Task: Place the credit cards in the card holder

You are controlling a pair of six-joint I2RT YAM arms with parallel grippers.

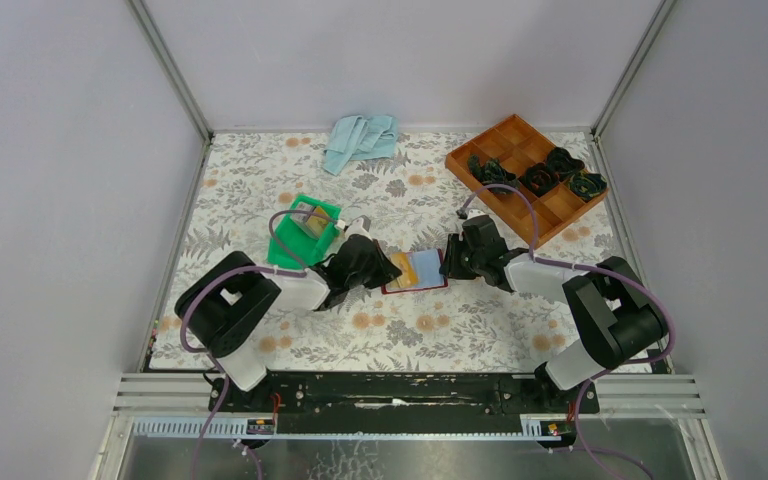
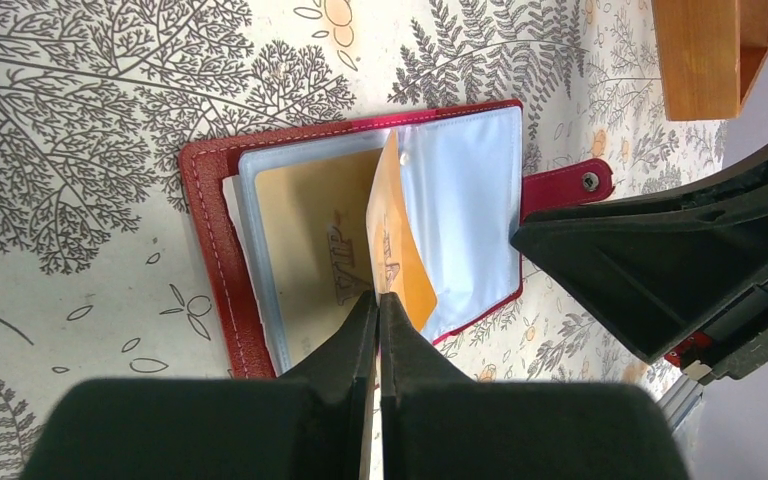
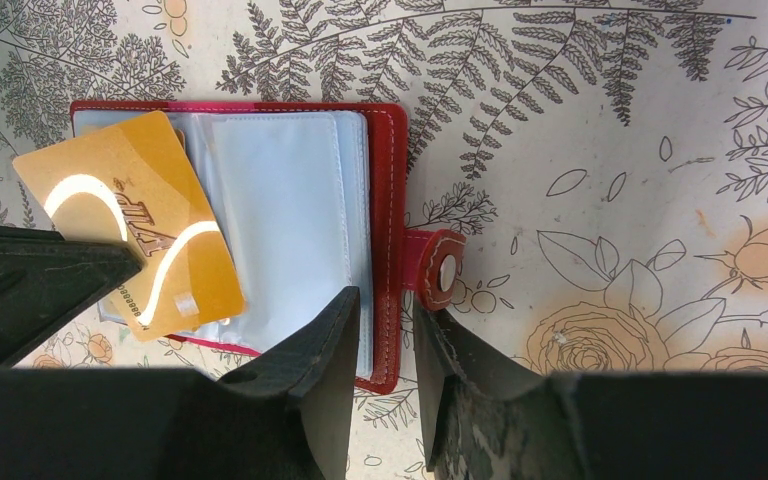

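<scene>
The open card holder [image 1: 426,268] lies mid-table between my grippers, red with pale blue sleeves [image 3: 290,230]. A gold card [image 3: 200,270] lies at its left half. In the left wrist view my left gripper is shut, its tips at the lower end of an upright gold card edge [image 2: 400,240]; whether it grips that card is unclear. My right gripper is part open at the holder's right edge, by the red snap tab [image 3: 435,262].
A green basket [image 1: 285,250] with cards stands left behind my left arm. A wooden compartment tray [image 1: 560,205] with dark coiled items is at back right, a blue cloth [image 1: 360,138] at the back. The front of the table is clear.
</scene>
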